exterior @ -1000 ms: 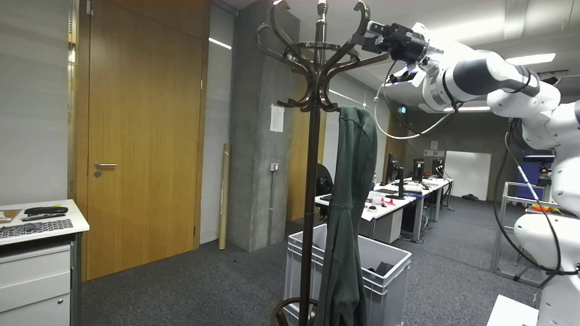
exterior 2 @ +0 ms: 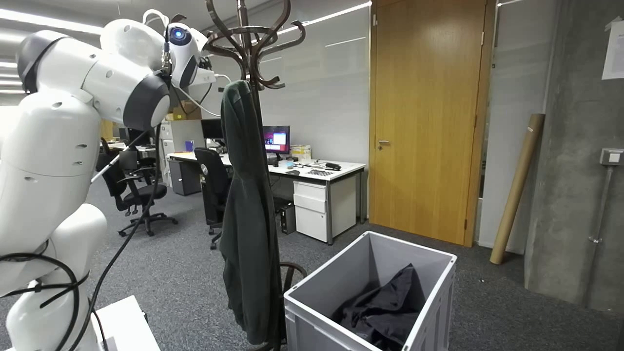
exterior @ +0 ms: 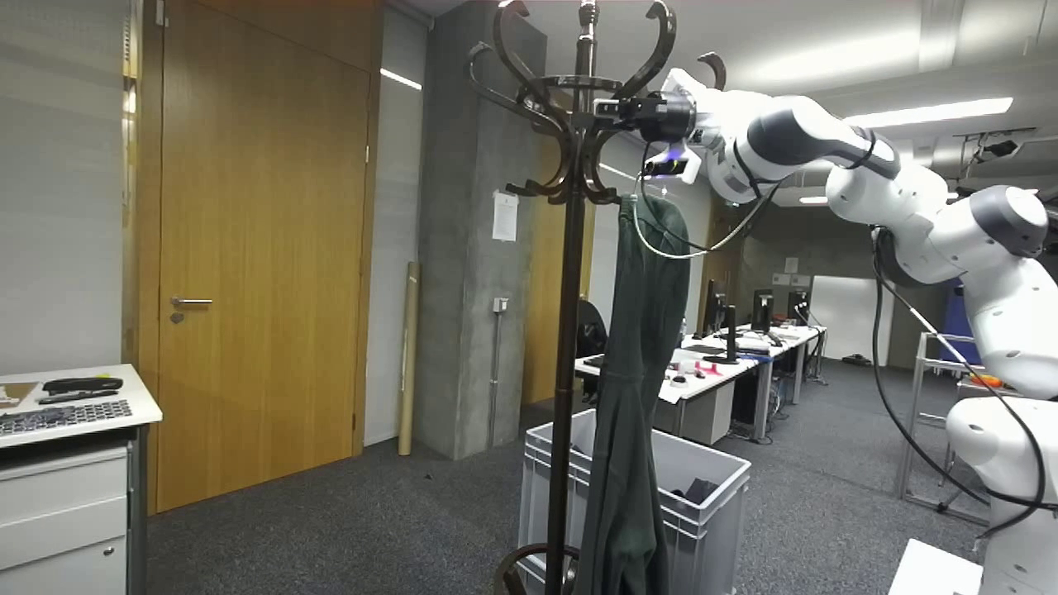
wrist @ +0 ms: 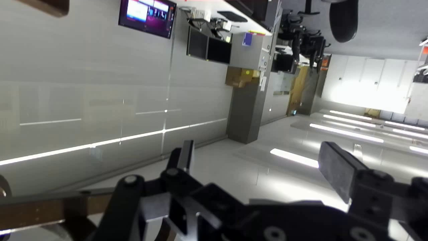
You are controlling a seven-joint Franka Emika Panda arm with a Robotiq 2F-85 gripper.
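A dark green garment [exterior: 635, 367] hangs from a lower hook of the dark wooden coat rack [exterior: 566, 297]. In exterior view 2 the same garment [exterior 2: 245, 210] hangs straight down in front of the pole. My gripper [exterior: 602, 109] is level with the rack's upper hooks and above the garment, apart from it. Seen from the wrist, the gripper stands open, its two fingers [wrist: 339, 170] wide apart with nothing between them. A piece of the rack [wrist: 40, 213] crosses the lower left of that view; the garment is out of sight there.
A grey bin [exterior 2: 327, 272] with dark cloth [exterior 2: 386, 310] inside stands on the floor beside the rack. Curved hooks [exterior: 650, 49] surround my gripper closely. Desks [exterior 2: 345, 168] are farther back, and floor is clear before the wooden door [exterior: 263, 258].
My arm has moved left and somewhat down in exterior view 1, bringing the gripper from the outer hooks in toward the rack's pole. The garment still hangs in the same place.
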